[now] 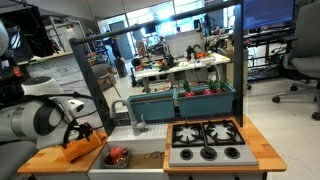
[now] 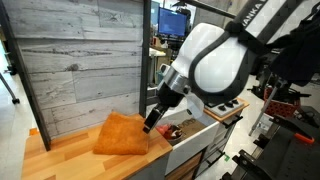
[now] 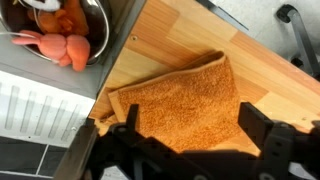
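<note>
An orange cloth [image 3: 185, 105] lies on the wooden counter in the wrist view, spread out with one corner slightly raised. My gripper is open over it, a dark finger to either side, and nothing is seen held between them. In exterior view 2 the cloth [image 2: 122, 135] rests on the counter at the left, with my gripper [image 2: 152, 122] just right of it. Exterior view 1 shows the cloth [image 1: 82, 146] partly behind the arm. Whether the fingers touch the cloth is not clear.
A metal bowl [image 3: 108, 25] with red and orange items sits in the sink beside the cloth. The faucet [image 1: 136, 118] stands behind the sink. To the right are the stove [image 1: 208, 143] and a blue rack [image 1: 205, 103]. Bare wood [image 2: 70, 155] surrounds the cloth.
</note>
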